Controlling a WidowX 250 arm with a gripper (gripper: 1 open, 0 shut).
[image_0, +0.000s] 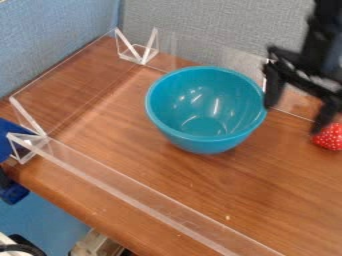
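My black gripper (297, 96) is at the upper right, blurred, its fingers pointing down and apart, open, just right of a turquoise bowl (203, 118) standing on the wooden table (174, 200). A red strawberry-like object with white specks (329, 138) lies at the right edge, just below the gripper and partly cut off by the frame.
Clear plastic walls with clear brackets (30, 142) line the table's left and back sides. A blue object (11, 131) is at the left edge, outside the wall. The table's front and right centre are clear.
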